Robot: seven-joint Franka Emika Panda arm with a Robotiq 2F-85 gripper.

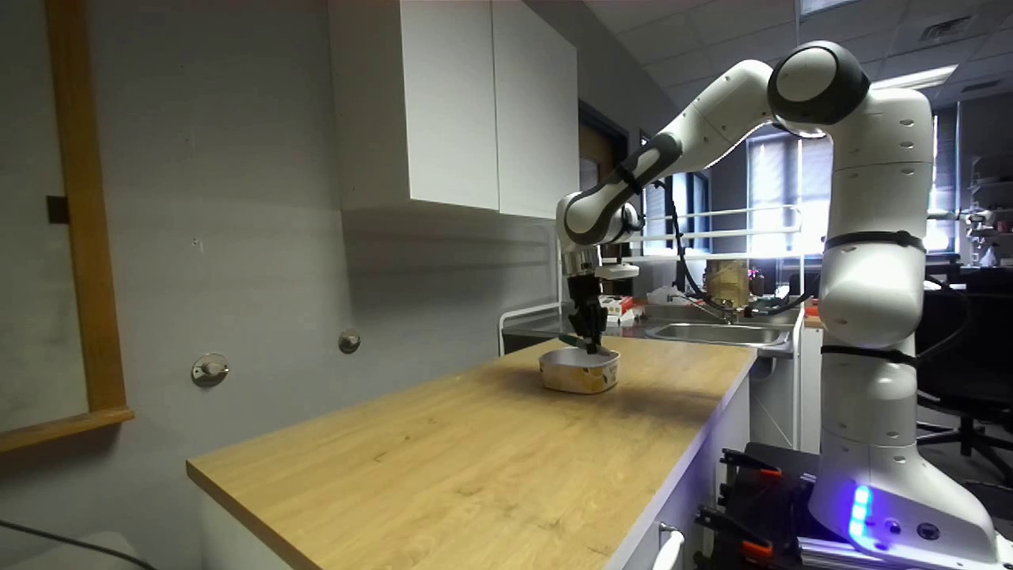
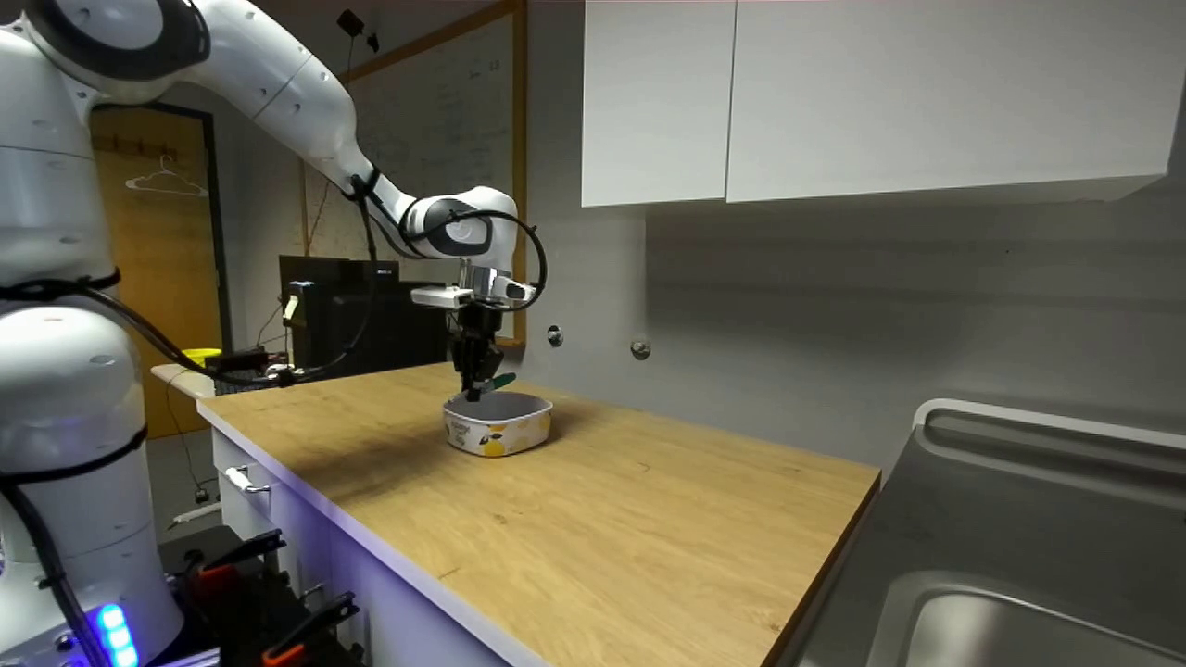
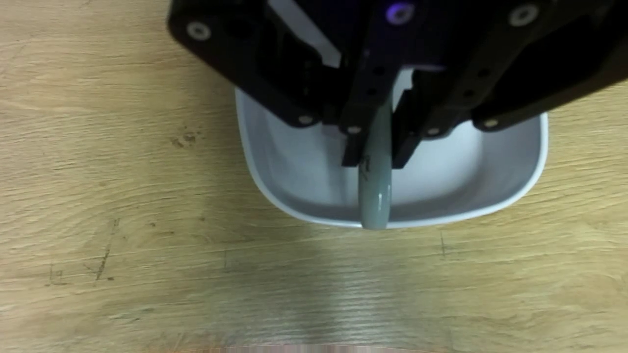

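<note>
A green marker-like stick (image 3: 375, 197) is pinched between the fingers of my gripper, which is shut on it. Its rounded end reaches over the rim of a white bowl in the wrist view; the rest is hidden by the gripper. The bowl (image 3: 312, 170) has rounded corners and a lemon pattern outside. In the second exterior view the bowl (image 2: 498, 427) stands upright on the counter, my gripper (image 2: 475, 391) pointing down at its opening and the stick (image 2: 502, 380) showing above the far rim.
The wooden counter (image 1: 427, 446) is bare around the bowl. A wall cabinet (image 1: 451, 104) hangs above the counter's back. A metal sink (image 1: 722, 332) lies beyond the far end, with a rack's white rails near it.
</note>
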